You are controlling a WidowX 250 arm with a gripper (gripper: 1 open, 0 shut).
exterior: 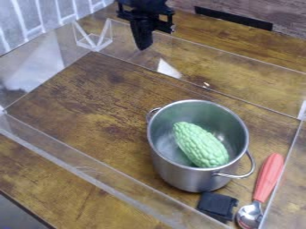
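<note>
My black gripper (pixel 142 36) hangs at the top of the view, above the back of the wooden table; whether its fingers are open or shut is hard to make out. A steel pot (pixel 174 170) stands at the lower right with a pale green bumpy vegetable (pixel 199 143), like a bitter melon, lying inside it.
A red-handled scoop (pixel 267 177) and a black block (pixel 216 206) lie right of and below the pot. Clear low walls surround the work area (pixel 84 116), whose left and middle are bare wood.
</note>
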